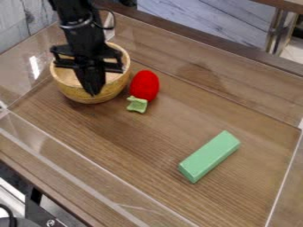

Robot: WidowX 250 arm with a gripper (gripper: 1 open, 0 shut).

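Note:
My black gripper [85, 69] is at the upper left, over a round tan bowl [80, 89], with its lower end inside or just at the bowl. It looks shut; nothing shows between its fingers, though the tips are hard to make out. A red oval object [144, 84] lies just right of the bowl, with a small light green piece [136, 104] below it.
A long green block [210, 156] lies at the lower right. The middle and front of the wooden table [119, 160] are clear. The table's edges run along the left and the upper right.

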